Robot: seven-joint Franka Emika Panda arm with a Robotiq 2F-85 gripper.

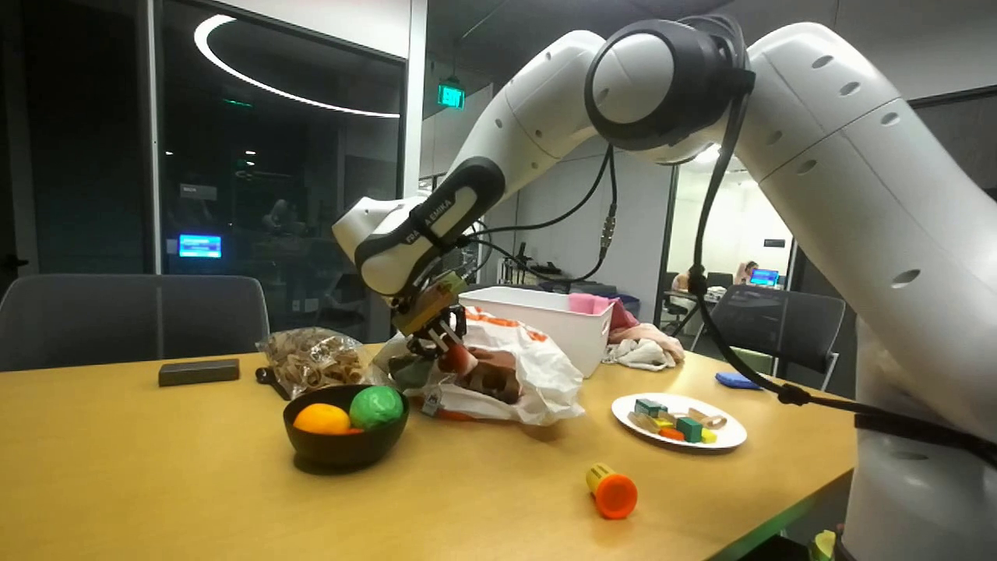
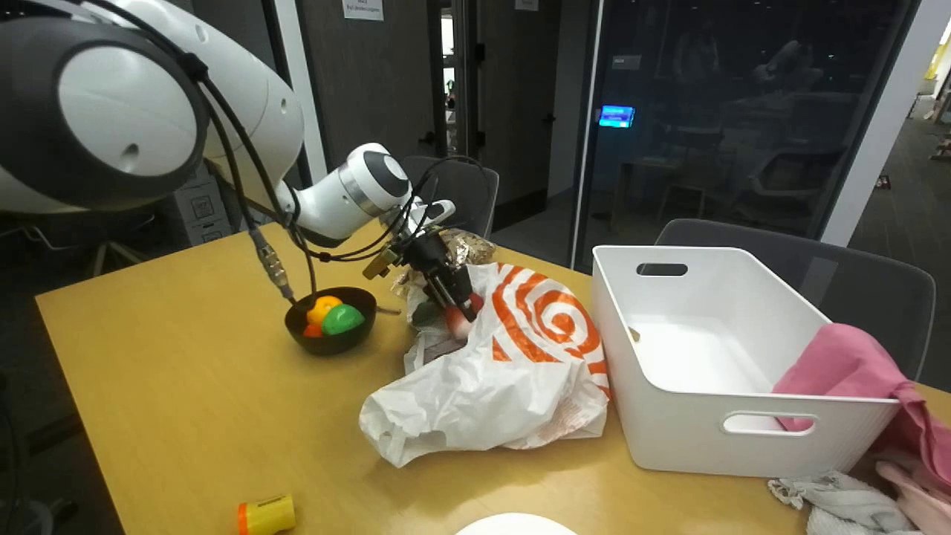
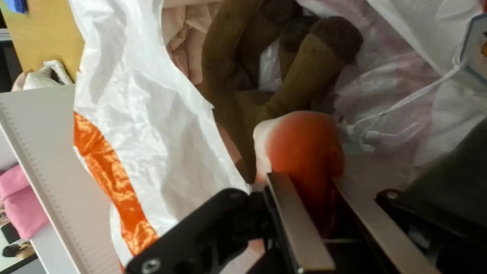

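Note:
My gripper is shut on a red-orange and white soft item (image 3: 306, 141), pinched between its metal fingers. That item is at the mouth of a white plastic bag (image 2: 481, 401) with orange markings, which lies open on the table. Inside the bag, the wrist view shows a brown plush thing (image 3: 296, 77) just beyond the held item, and a dark green shape (image 3: 461, 178) at the right. In exterior view 1 the gripper (image 1: 453, 344) reaches tilted into the bag's opening. The far end of the held item is hidden in exterior view 2.
Left of the bag is a black bowl (image 1: 341, 450) with an orange and a green fruit. Behind stands a white bin (image 2: 758, 428) with pink cloth. A yellow bottle with an orange cap (image 1: 612, 491) and a white plate of blocks (image 1: 720, 436) are at the right. The front left of the table is clear.

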